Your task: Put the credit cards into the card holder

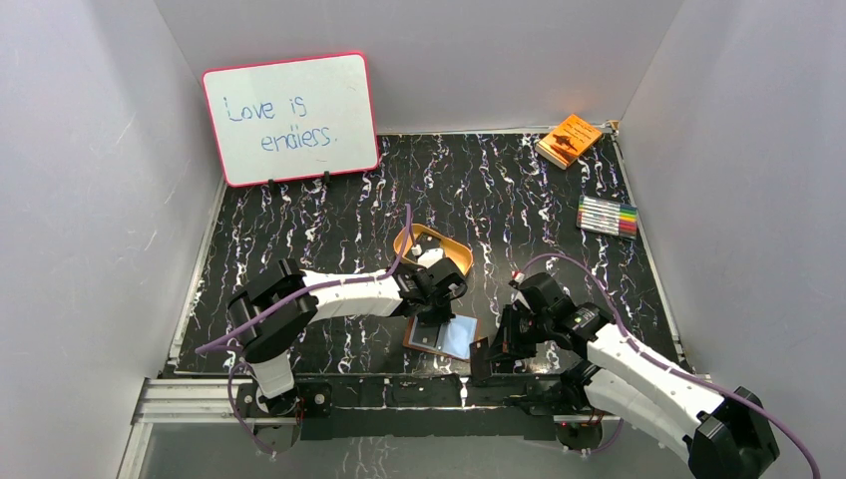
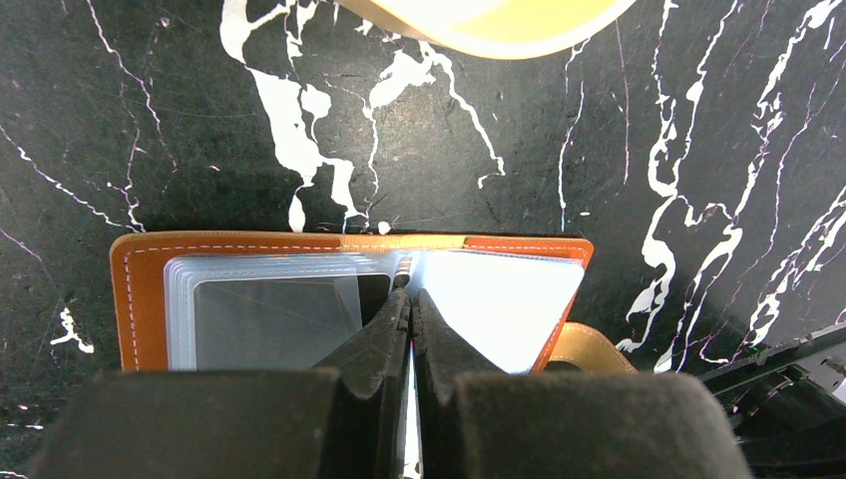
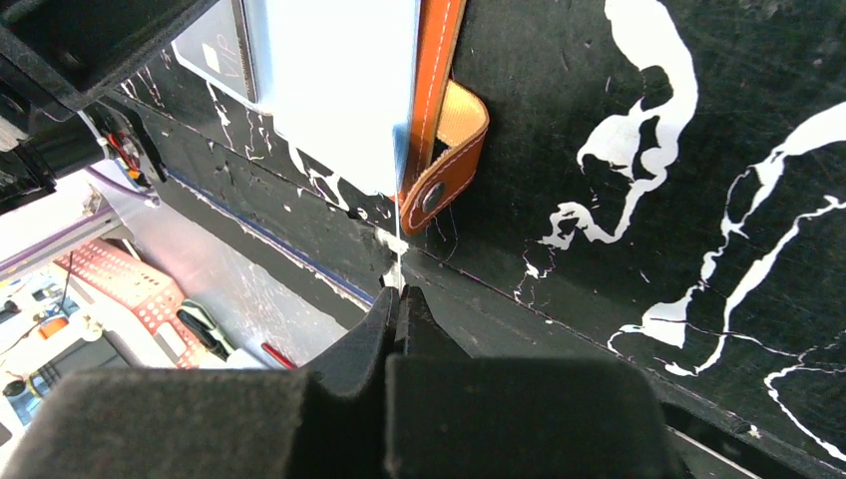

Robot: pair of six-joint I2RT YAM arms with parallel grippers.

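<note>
The brown card holder (image 2: 122, 289) lies spread out on the table, with clear sleeves (image 2: 180, 309) on its left side and a pale blue-white sleeve page (image 2: 499, 309) on its right. My left gripper is shut at the middle of these pages; whether a sleeve's edge is pinched there cannot be told. Just right of the holder, a dark card (image 1: 480, 359) stands out from my right gripper. In the right wrist view that card appears edge-on as a thin pale line (image 3: 399, 244) running from the shut fingertips towards the holder.
An orange-yellow basket (image 1: 460, 253) with dark cards inside stands behind the holder. The holder's strap (image 3: 439, 185) sticks out on its right. Pens (image 1: 607, 216), a book (image 1: 569, 140) and a whiteboard (image 1: 289, 120) sit farther back. The table's front edge is close to the right gripper.
</note>
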